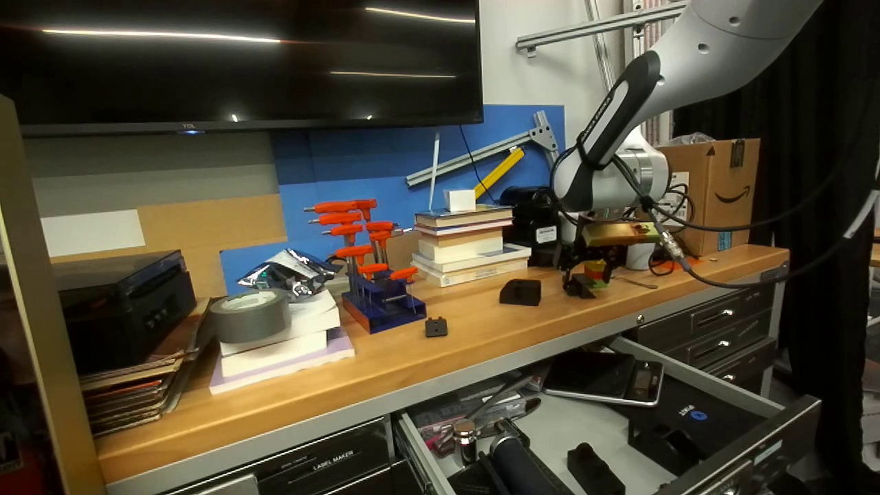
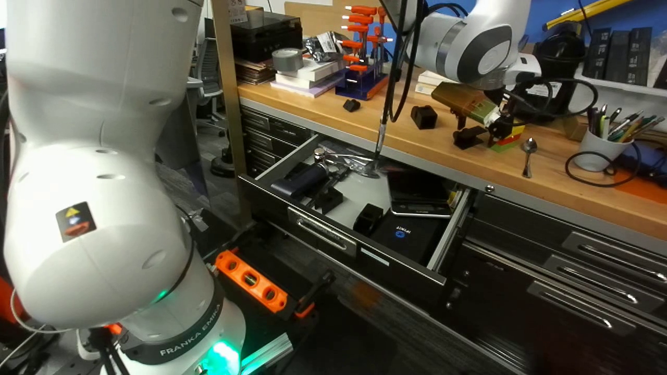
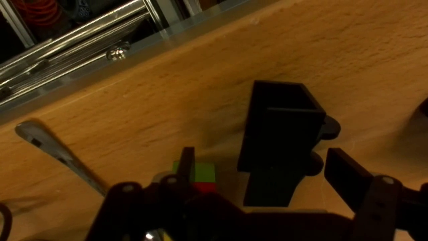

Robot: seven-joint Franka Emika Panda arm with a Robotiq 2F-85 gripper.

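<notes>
A small black part (image 3: pixel 281 132) with two rounded lobes on one side lies on the wooden bench. In the wrist view it appears between the spread fingers of my gripper, with bench showing on both sides of it. The gripper is open and nothing is clamped. Exterior view 1 has the gripper (image 1: pixel 581 271) low over the bench, partly covering the black part. Green and red blocks (image 3: pixel 204 176) sit right by one finger, partly hidden behind it.
A spoon (image 2: pixel 528 156) lies near the blocks. Another black block (image 1: pixel 520 291) is to the left, with a stack of books (image 1: pixel 462 247) behind. In front, an open drawer (image 2: pixel 325 225) holds tools and a tablet-like device. Bare bench lies along the front edge.
</notes>
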